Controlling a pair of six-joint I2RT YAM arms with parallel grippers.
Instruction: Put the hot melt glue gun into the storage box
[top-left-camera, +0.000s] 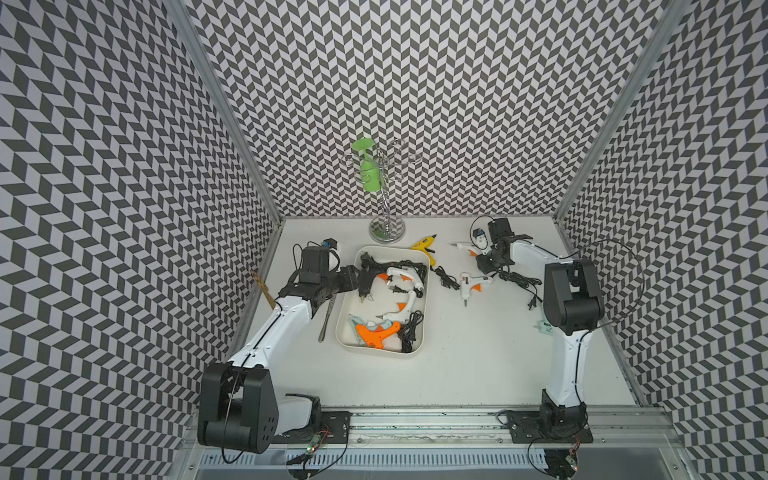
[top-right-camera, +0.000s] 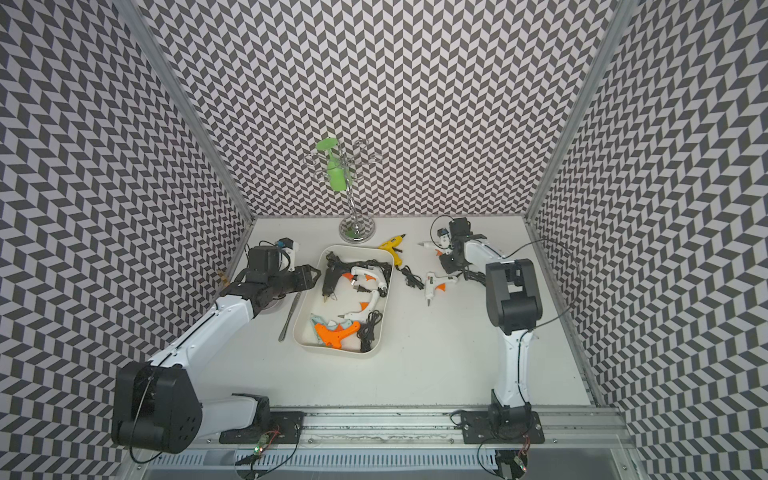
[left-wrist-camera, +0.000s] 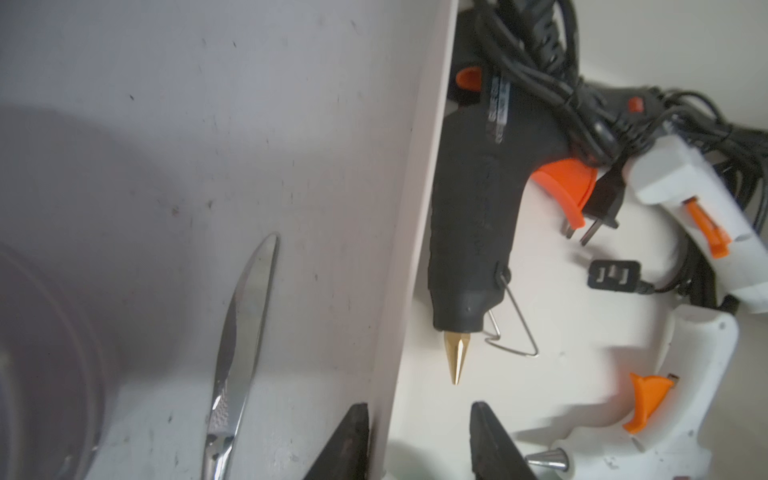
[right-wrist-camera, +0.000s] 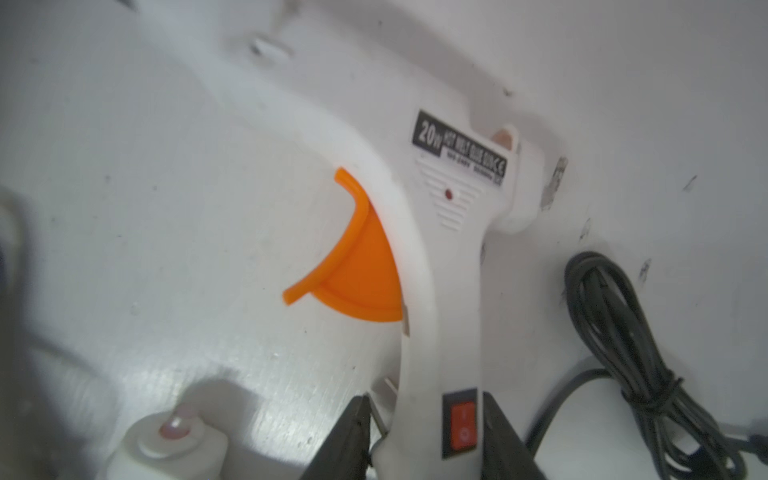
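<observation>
The cream storage box (top-left-camera: 344, 326) stands centre-left with several glue guns inside, among them a black one (left-wrist-camera: 480, 216) and an orange one (top-left-camera: 376, 334). Over the box's left wall, my left gripper is open; the rim appears between its fingers, with no glue gun in them. At the back right, my right gripper straddles the handle of a white glue gun (right-wrist-camera: 448, 272) with an orange trigger. The fingers stand open on either side of the handle; whether they touch it is unclear. Another white glue gun (top-left-camera: 466, 289) lies in front.
A yellow glue gun (top-left-camera: 424, 248) lies behind the box, near a metal stand (top-left-camera: 387, 229). A knife (left-wrist-camera: 244, 352) lies left of the box. A mint glue gun (top-left-camera: 545, 326) is partly hidden by the right arm. The front middle of the table is clear.
</observation>
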